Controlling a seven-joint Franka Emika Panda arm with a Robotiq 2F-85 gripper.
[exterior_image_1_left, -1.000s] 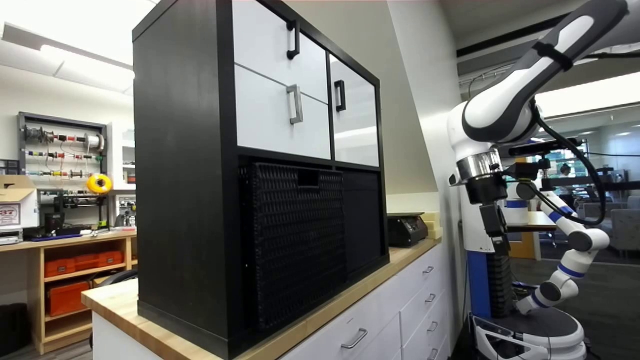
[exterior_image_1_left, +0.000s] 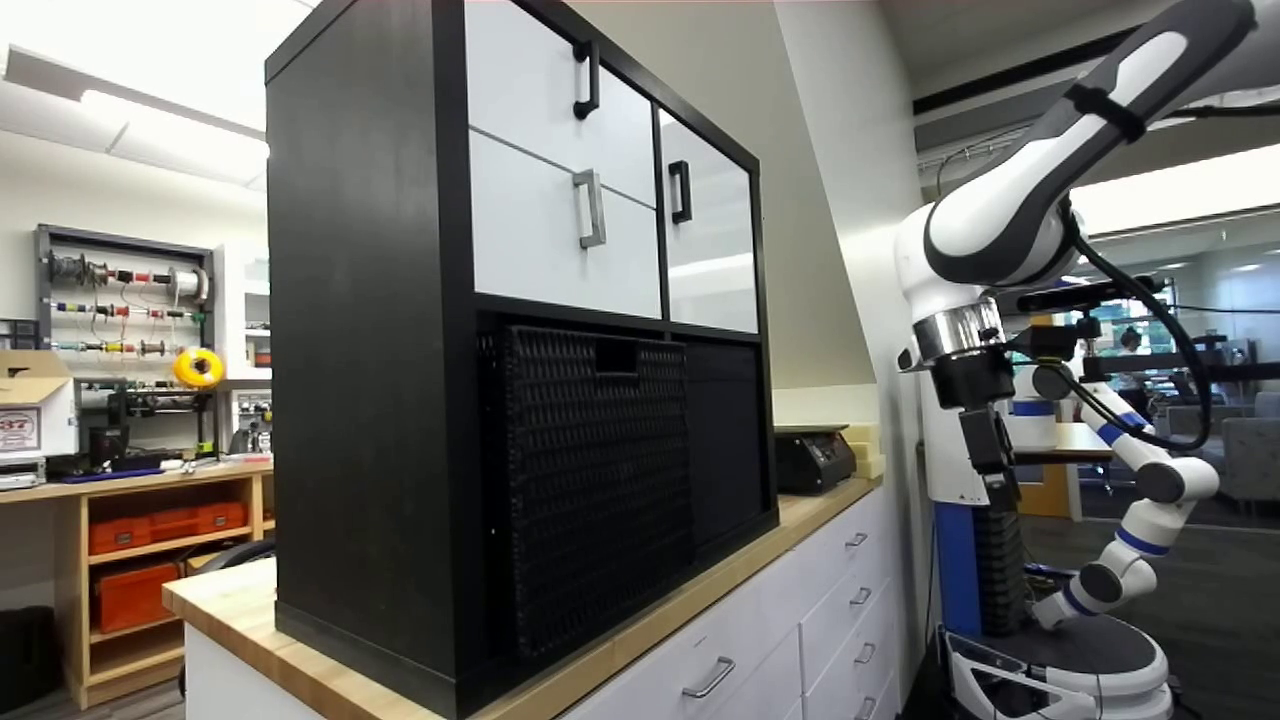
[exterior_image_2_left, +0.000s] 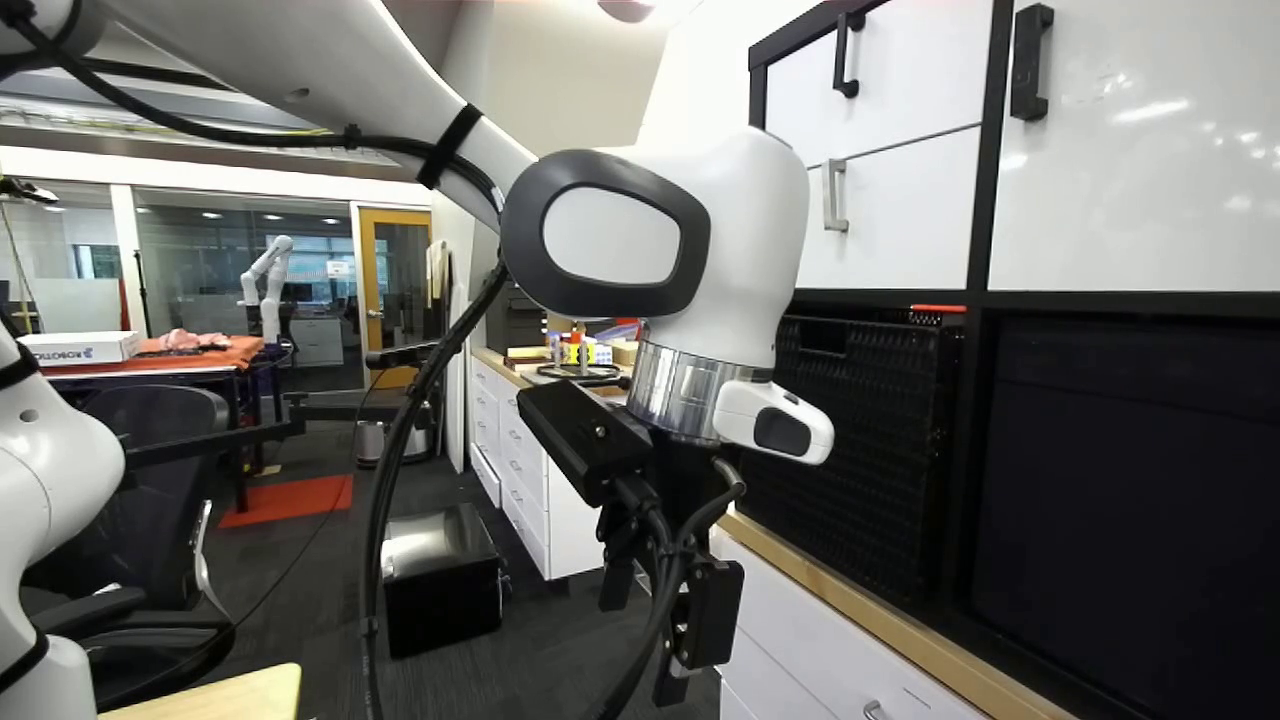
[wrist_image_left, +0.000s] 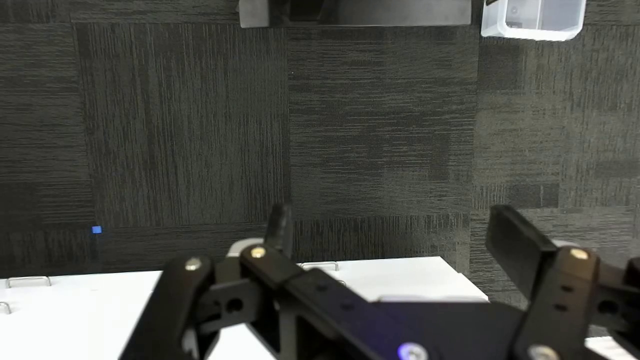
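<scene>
My gripper points down in the wrist view, its two fingers wide apart with dark carpet and part of the white drawer unit visible between them. In exterior view 2 the same gripper (exterior_image_2_left: 642, 630) hangs in front of the counter, clear of the cabinet. The dark cabinet (exterior_image_1_left: 360, 336) stands on the wooden countertop (exterior_image_1_left: 636, 636). Its white upper fronts are closed: two stacked drawers, the lower one with a silver handle (exterior_image_1_left: 589, 209), and a door with a black handle (exterior_image_1_left: 680, 192). Below them a black woven basket (exterior_image_1_left: 600, 480) fills one compartment; beside it lies a dark compartment (exterior_image_1_left: 729, 444).
White drawers (exterior_image_1_left: 744, 672) with metal handles run under the countertop. A black box (exterior_image_2_left: 441, 576) stands on the floor. In the wrist view a clear plastic bin (wrist_image_left: 534, 21) lies at the upper right. The carpet (wrist_image_left: 384, 120) below my gripper is mostly bare.
</scene>
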